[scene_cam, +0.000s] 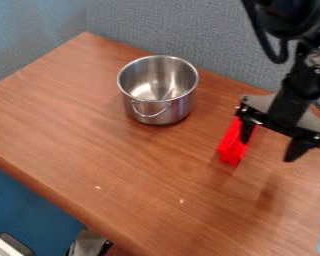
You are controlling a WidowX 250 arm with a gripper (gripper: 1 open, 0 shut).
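My gripper (271, 142) stands open on the right side of the table, its fingers spread wide, with the left finger beside a red object (232, 145) that lies on the wood and is partly hidden behind it. A steel pot (157, 105) with a wire handle stands at the back middle.
The wooden table (96, 150) is clear on the left and at the front. A grey padded wall (176, 30) runs behind it. Blue floor shows past the left edge, with some grey equipment at the bottom left.
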